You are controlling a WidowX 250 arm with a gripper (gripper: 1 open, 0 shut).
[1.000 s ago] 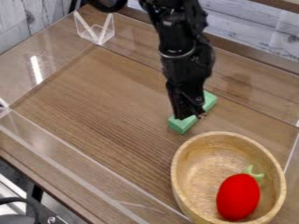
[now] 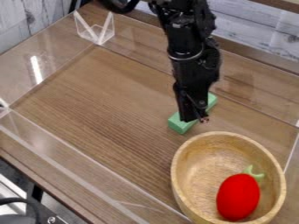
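My black gripper (image 2: 194, 114) reaches down from the top centre, its tip just over a green block (image 2: 183, 124) and partly hiding it. The fingertips look close together, with nothing seen between them; whether they touch the block is hard to tell. The block lies on the wooden table just above a light wooden bowl (image 2: 191, 172), which holds a red vegetable (image 2: 239, 197) with a green stem, likely a toy.
A clear acrylic stand (image 2: 96, 28) is at the back left. The left and middle of the table (image 2: 82, 105) are otherwise clear. A black cable runs at the bottom left, off the table's edge.
The gripper moved slightly to the right over the last second, staying around the green block. The block and bowl look unmoved.
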